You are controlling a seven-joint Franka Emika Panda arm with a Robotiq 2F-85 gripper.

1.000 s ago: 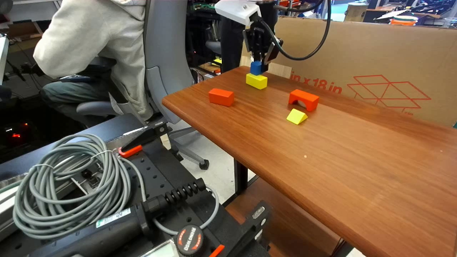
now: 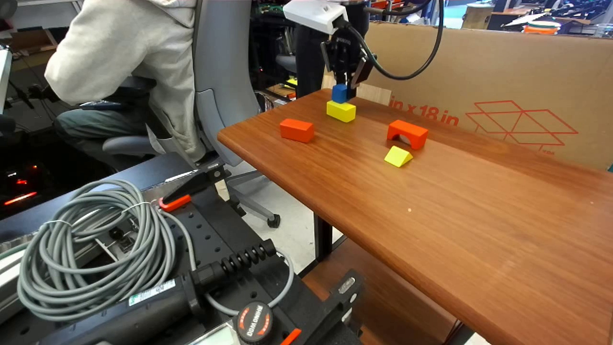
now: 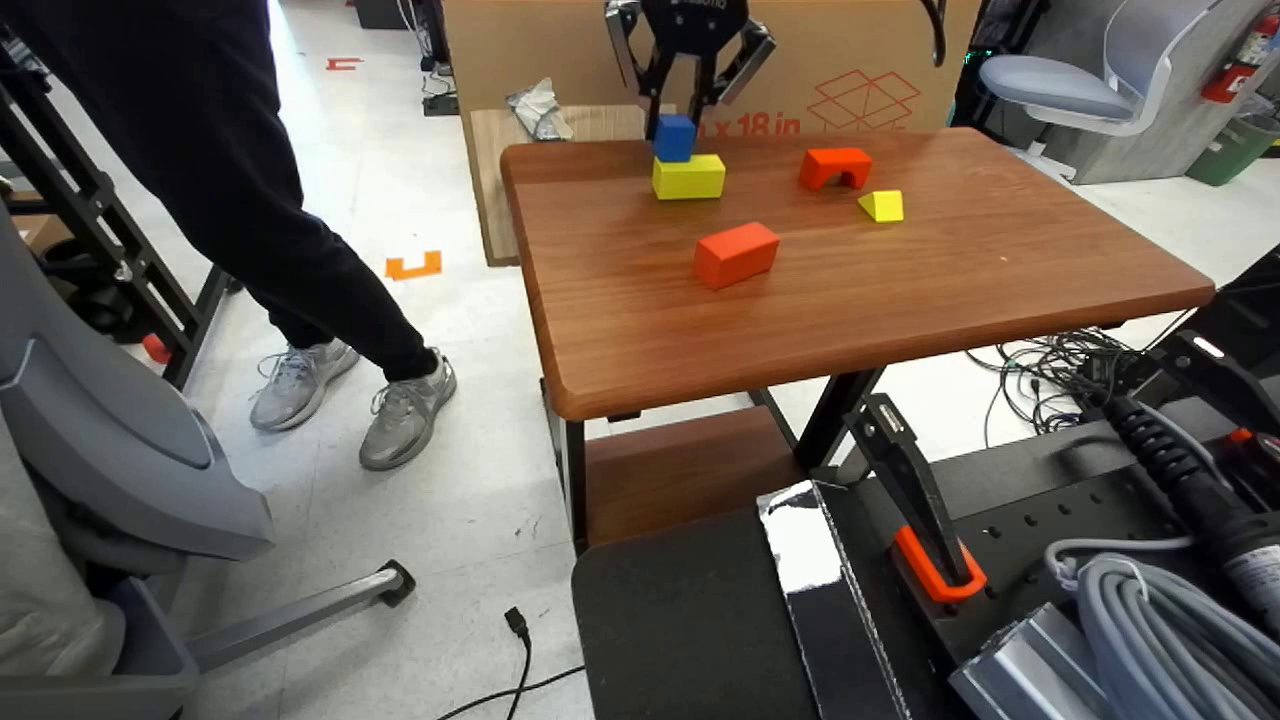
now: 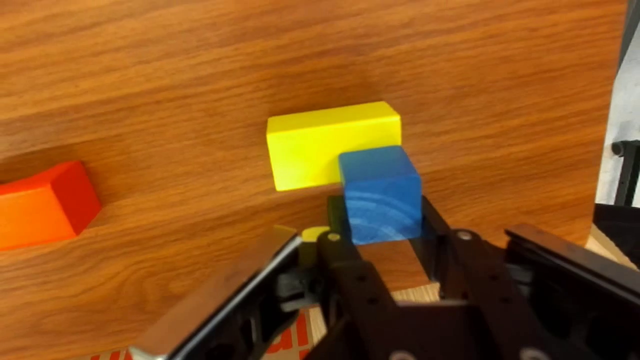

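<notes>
A small blue cube [image 4: 384, 207] sits between the fingers of my gripper [image 2: 345, 86], which is shut on it. Beneath it lies a yellow rectangular block [image 4: 312, 150], flat on the wooden table. In the wrist view the cube overlaps the block's lower right end, with the other end uncovered. From exterior view 2, the blue cube [image 3: 674, 138] appears to rest on the left part of the yellow block [image 3: 689, 179]. The exact contact between them is hard to see.
An orange rectangular block [image 3: 737, 254] lies nearer the table's front edge. To the right are an orange arch [image 2: 407, 134] and a yellow triangular block [image 2: 398, 156]. A cardboard box [image 2: 494, 92] stands behind the table [image 2: 459, 230], whose right side is clear.
My gripper and the blue cube have shifted slightly left and down in exterior view 1. The yellow block has slid a little the same way. The other blocks have not moved.
</notes>
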